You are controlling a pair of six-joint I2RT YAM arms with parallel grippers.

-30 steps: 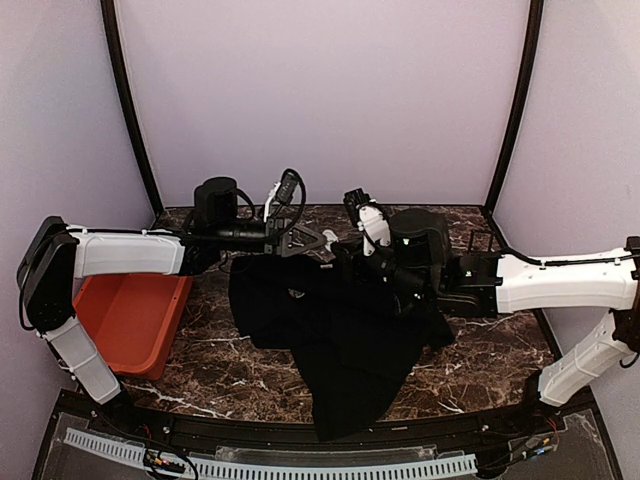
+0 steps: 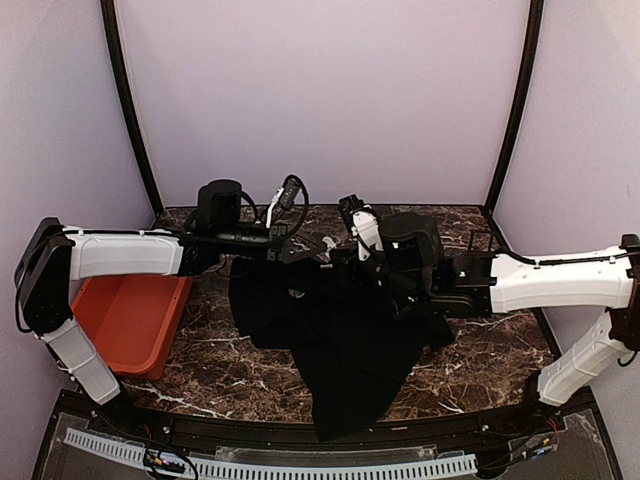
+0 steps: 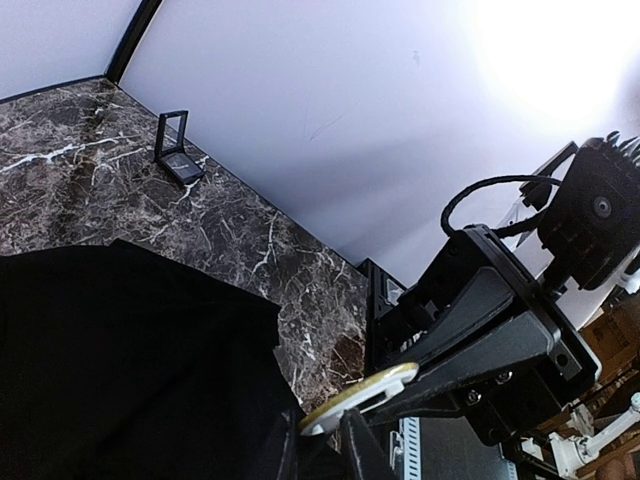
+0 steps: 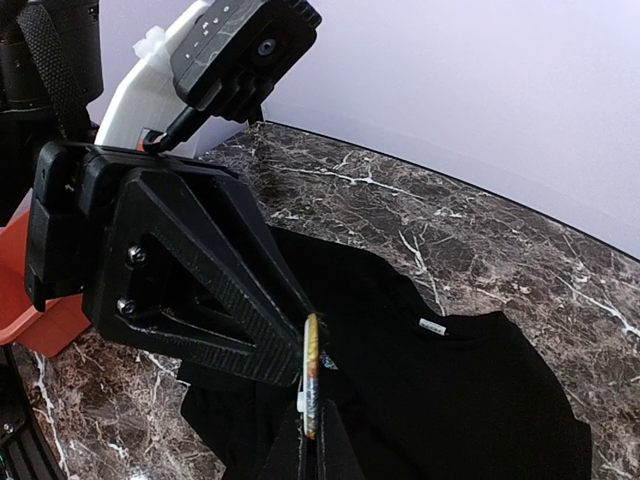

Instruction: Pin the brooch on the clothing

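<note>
A black garment (image 2: 345, 365) lies spread on the marbled table. Over its upper part is the small round brooch (image 2: 330, 243), pale with a golden rim; it shows nearly edge-on in the right wrist view. My left gripper is shut on one end of the brooch (image 3: 362, 394). My right gripper (image 2: 340, 257) comes in from the other side and is shut, its fingertips (image 3: 405, 405) at the brooch's other end. Whether the pin is caught between those fingers cannot be made out. The brooch hangs above the cloth, apart from it.
An orange-red bin (image 2: 125, 330) stands at the left. A small black open case (image 3: 180, 150) sits at the back right of the table. Bare marble surrounds the garment, with room at the front right.
Both grippers have shifted only slightly: the left one a little toward the front with the brooch, the right one a little to the left. The garment lies as before.
</note>
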